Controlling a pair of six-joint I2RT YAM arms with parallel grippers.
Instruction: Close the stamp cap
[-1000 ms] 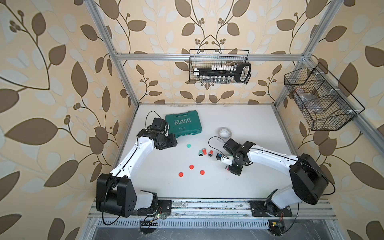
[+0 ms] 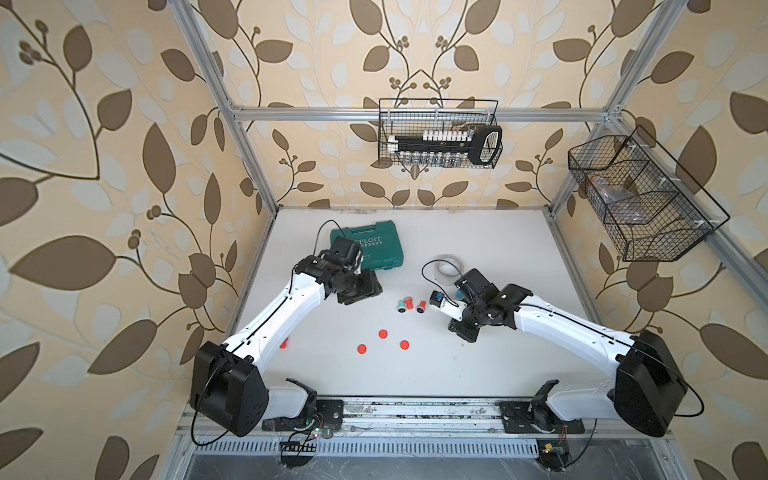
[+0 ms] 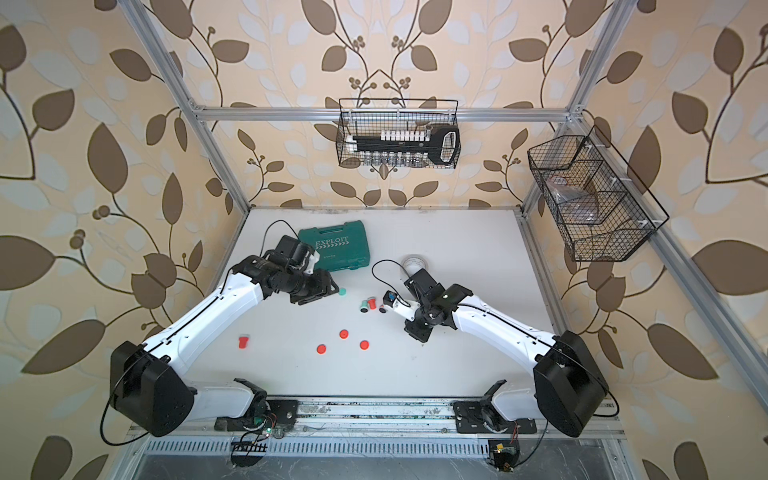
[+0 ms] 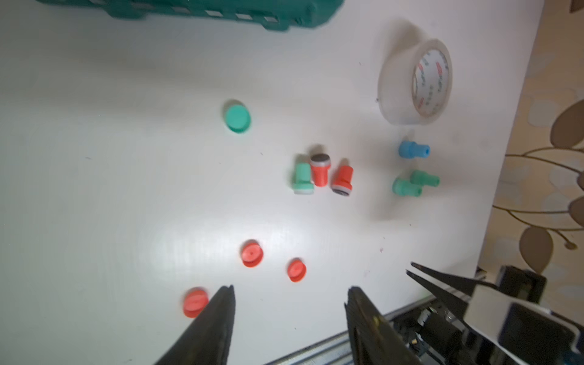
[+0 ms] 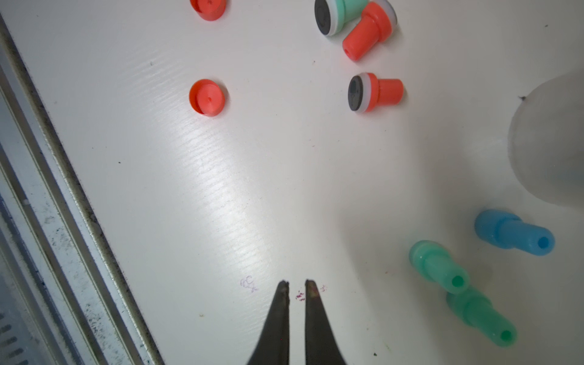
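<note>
My left gripper hangs above the table, open, with nothing between its fingers. My right gripper is shut; only a thin gap shows between its fingertips, with no object seen in it. Loose caps lie on the white table: a green cap (image 4: 237, 118) and three red ones. Mid-table lie a green stamp (image 4: 303, 179), a red stamp (image 5: 368, 30) and another red stamp (image 5: 376, 92), their dark faces uncovered. A small red object (image 3: 242, 341) lies far left, partly behind the left arm in the top left view.
A blue stamp (image 5: 514, 232) and two green stamps, one green stamp (image 5: 439, 266) nearest, are grouped on the right. A tape roll (image 4: 419, 82) stands behind them. The green case (image 2: 372, 244) is at the back left. The front-centre table has the three red caps on it.
Left gripper has moved right. Right gripper has shifted slightly back. Red showed at the right fingertips; now a red object is at the table's left side.
</note>
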